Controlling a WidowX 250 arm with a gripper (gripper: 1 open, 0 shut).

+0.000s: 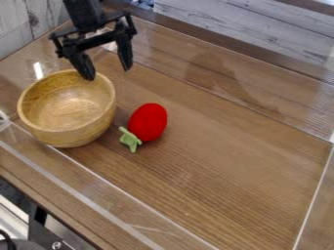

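My black gripper (pixel 93 61) hangs at the upper left, open, its fingers spread above the back rim of a tan wooden bowl (pixel 65 127), with nothing seen between them. A red strawberry-like object (pixel 148 121) with a green leafy top (pixel 131 138) lies on the wooden surface just right of the bowl, apart from the gripper.
The wooden table (pixel 235 166) is clear across the middle and right. Pale walls or edges run along the back right and the left side.
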